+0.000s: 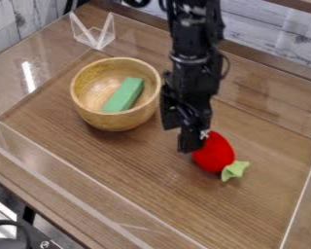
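My black gripper [187, 136] stands open over the table, lowered just left of a red object [212, 153] with a pale green tip, likely a toy vegetable. It is close to that object; whether it touches it is hard to tell. A yellow bowl [86, 88] at the left holds a green block [123, 93].
A clear wire or plastic item [93, 32] stands at the back left. The wooden table [132, 185] is bare at the front and right. Dark cables lie at the lower left edge.
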